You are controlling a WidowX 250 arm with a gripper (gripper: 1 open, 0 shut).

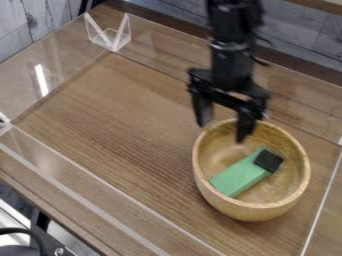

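My gripper (223,118) is blurred, reaching down from the top centre to just above the back of a tan round bowl (214,203); its fingers are apart, open. In the bowl lie a green block (238,182) and a black piece (267,161) at its upper right end.
A clear plastic container (110,30) stands at the back left. The wooden table (107,130) is clear across the middle and left. A dark cable or object (27,240) is at the bottom left corner.
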